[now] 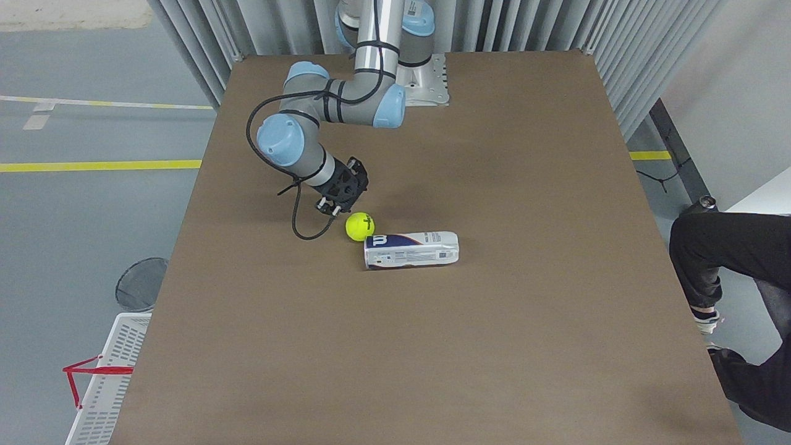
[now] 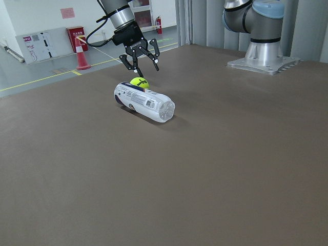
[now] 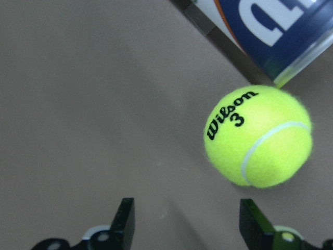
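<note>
A yellow Wilson tennis ball lies on the brown table, close beside a white-and-blue tube can on its side. My gripper hangs above and just behind the ball in the left view, its fingers spread open with nothing between them. In the wrist view the ball sits ahead and right of the gap between the fingertips, and the blue end of the can shows at the upper right.
Most of the table is bare. My arm's base stands at the back. A person's legs are beside the right edge; a white basket is off the left edge.
</note>
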